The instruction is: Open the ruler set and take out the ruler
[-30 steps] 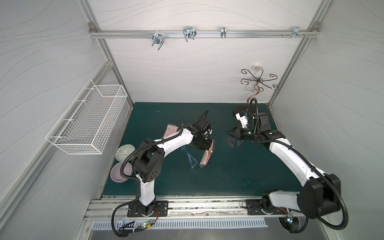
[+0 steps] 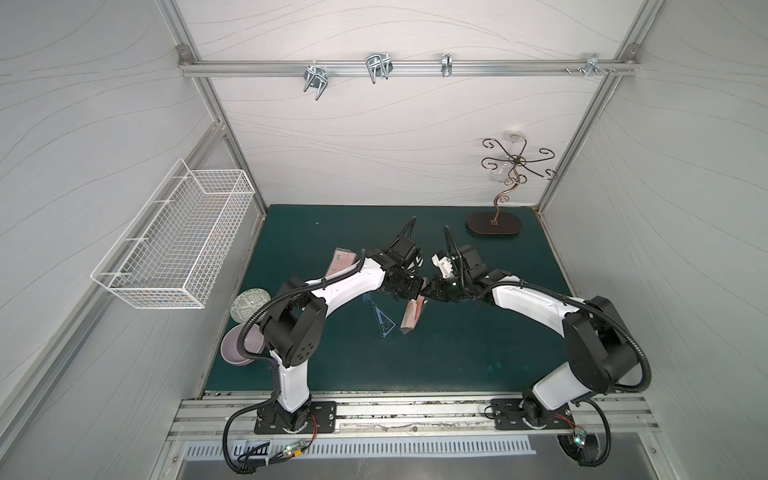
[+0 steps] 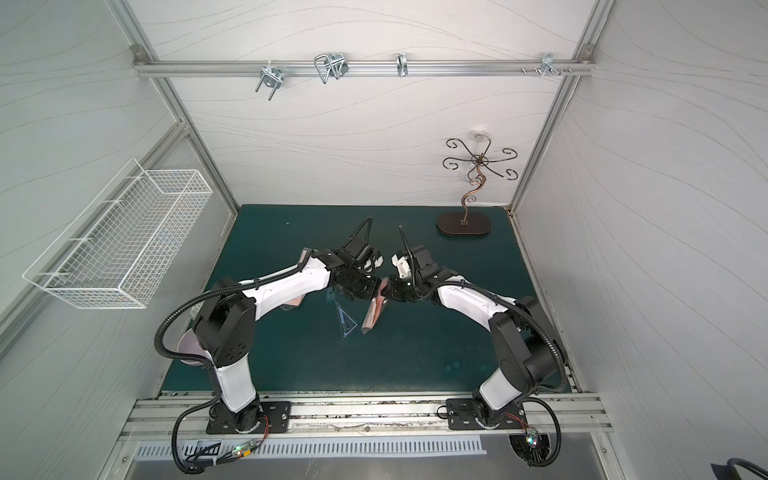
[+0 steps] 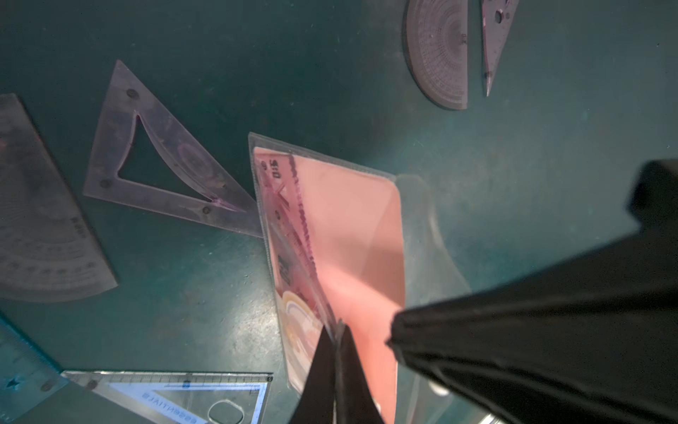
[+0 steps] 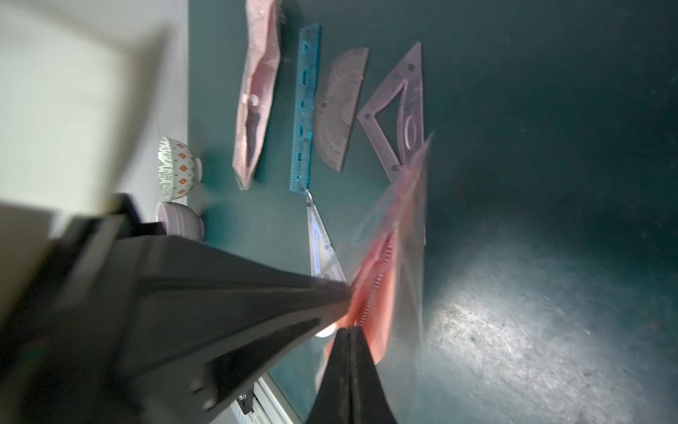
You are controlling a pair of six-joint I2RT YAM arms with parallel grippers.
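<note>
A clear pouch with a pink card (image 4: 360,233) stands gaping between my arms, at mid-table in the top left view. In the left wrist view my left gripper is shut on a thin fold of its film. My right gripper is shut at the pouch's other side; whether film is caught there cannot be made out. The blue ruler (image 5: 305,109) lies loose on the table. Around the pouch lie a grey protractor (image 5: 341,106), a purple set square (image 4: 176,187) and a clear set square (image 4: 176,395). The pouch's lower end is partly hidden by my fingers.
A second pink pouch (image 5: 258,92) lies beyond the blue ruler. Another protractor (image 4: 441,49) and a small triangle (image 4: 498,35) lie apart. A purple bowl (image 2: 240,345) and patterned bowl (image 2: 249,304) stand left. The front right of the table is clear.
My right arm has swung left from the right part of the table to the pouch, its gripper now close beside the left one. The left arm has stayed put.
</note>
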